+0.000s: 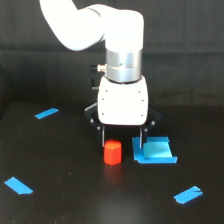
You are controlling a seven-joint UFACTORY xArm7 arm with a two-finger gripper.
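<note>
A small red block (112,152) sits on the black table, a little left of centre. My gripper (122,132) points down just behind it, its dark fingers spread to the left and right. It looks open, with nothing showing between the fingers; the block is in front of the left finger. I cannot tell whether they touch. To the block's right is a blue tape square (155,160) with a pale middle, its upper left part covered by my right finger. The block is outside this square.
Blue tape strips lie at the far left (46,113), near left (18,186) and near right (188,195). The front of the table is otherwise clear. A dark curtain (185,60) hangs behind.
</note>
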